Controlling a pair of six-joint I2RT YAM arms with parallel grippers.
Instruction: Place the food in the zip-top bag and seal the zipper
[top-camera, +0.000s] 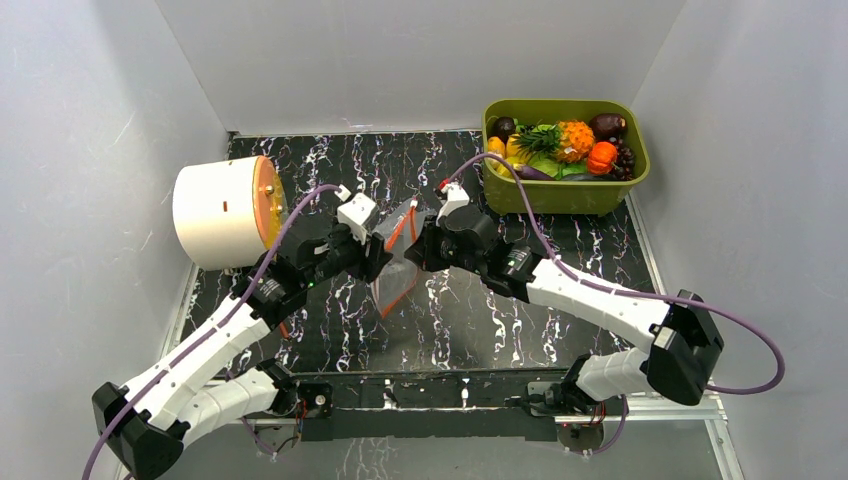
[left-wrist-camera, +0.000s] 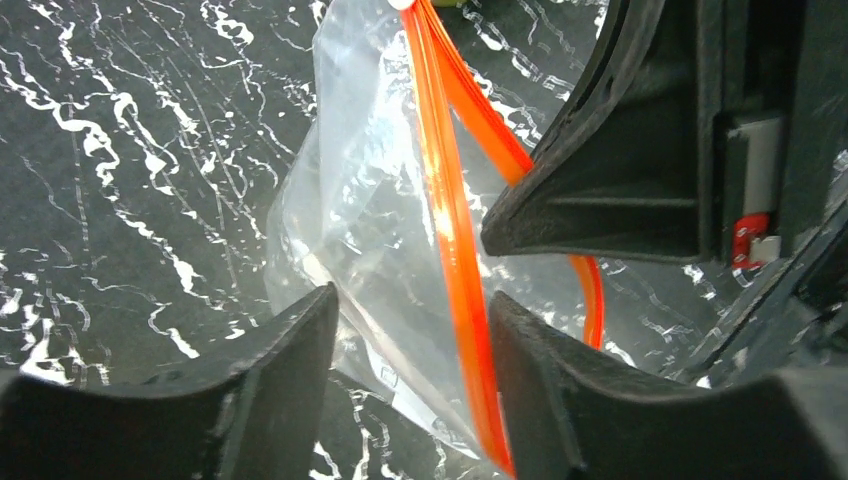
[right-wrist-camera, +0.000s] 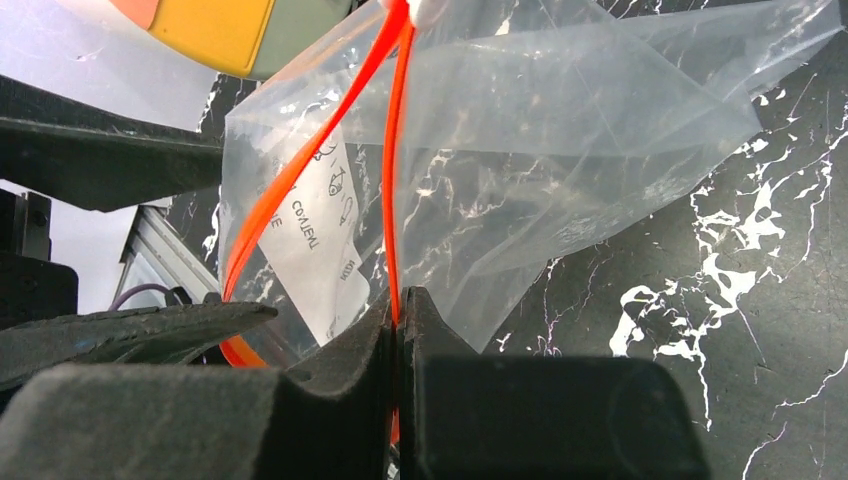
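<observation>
The clear zip bag (top-camera: 395, 270) with orange zipper strips (left-wrist-camera: 450, 230) hangs between the grippers over the marble table. My right gripper is shut on one orange strip, which runs down between its fingertips. My left gripper is part open around the other orange strip at the bottom of its wrist view; whether it touches the strip is unclear. The bag looks empty, apart from a white printed label (right-wrist-camera: 310, 240). The food, including a pineapple (top-camera: 573, 140) and an orange pepper (top-camera: 602, 157), lies in the green bin.
The green bin (top-camera: 560, 205) stands at the back right. A white cylinder with an orange rim (top-camera: 218, 213) is at the left. The table (top-camera: 470, 330) is bare in front of my grippers.
</observation>
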